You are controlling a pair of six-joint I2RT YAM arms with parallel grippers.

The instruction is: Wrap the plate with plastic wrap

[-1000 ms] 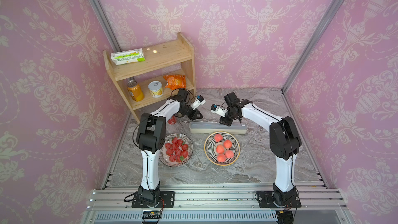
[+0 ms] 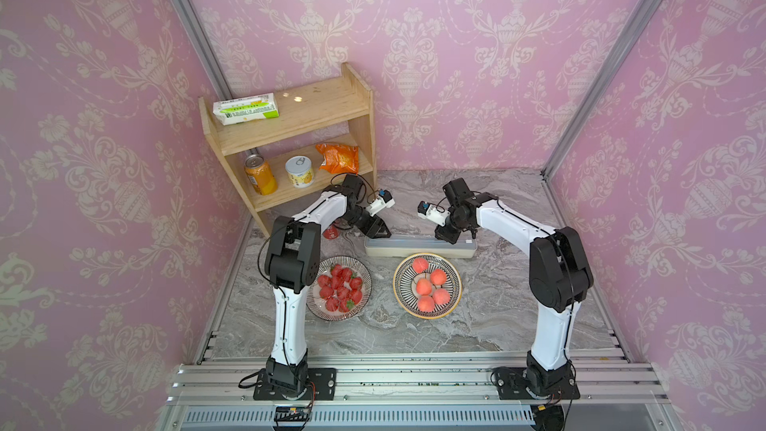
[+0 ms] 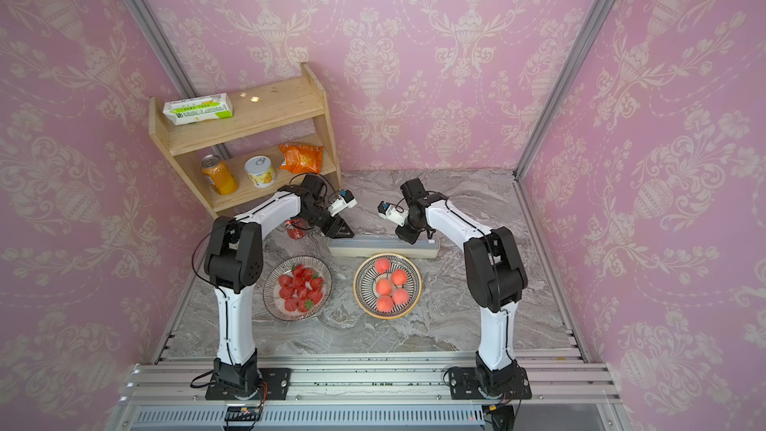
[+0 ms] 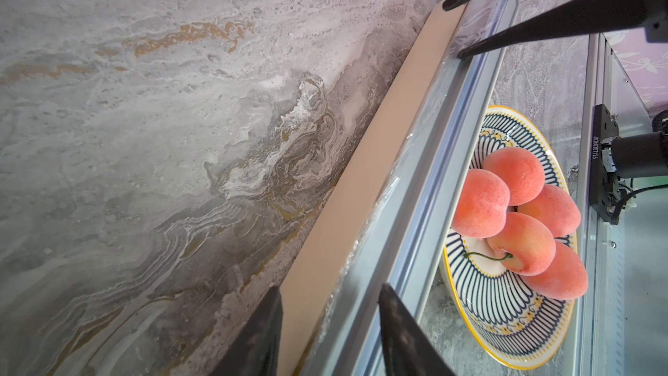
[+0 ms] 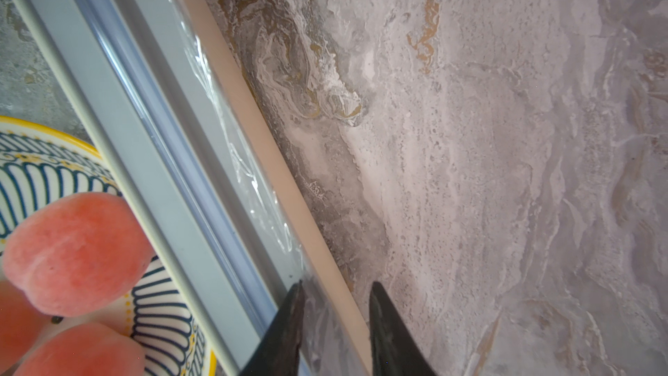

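The long plastic wrap dispenser [image 2: 420,247] lies crosswise on the table, behind the plate of peaches [image 2: 427,286]. Clear film [image 4: 389,195] shows glossy along its top and far edge. At its left end, my left gripper stands open with its fingers apart over that edge. Towards the right end, my right gripper has its fingers nearer together, one on each side of the far film edge; whether they pinch it cannot be told. A second plate [image 2: 312,303], holding strawberries, stands in front of the left arm.
A wooden shelf [image 2: 315,103] at the back left holds a box [image 2: 245,108], a drink can [image 2: 260,174], a tin [image 2: 299,171] and an orange bag [image 2: 336,158]. A red can [image 2: 331,231] stands beside the left arm. Table room is clear at the right.
My right gripper has slid to the right along the dispenser, its arm moving with it. The left arm has barely moved; dispenser and both plates stay in place.
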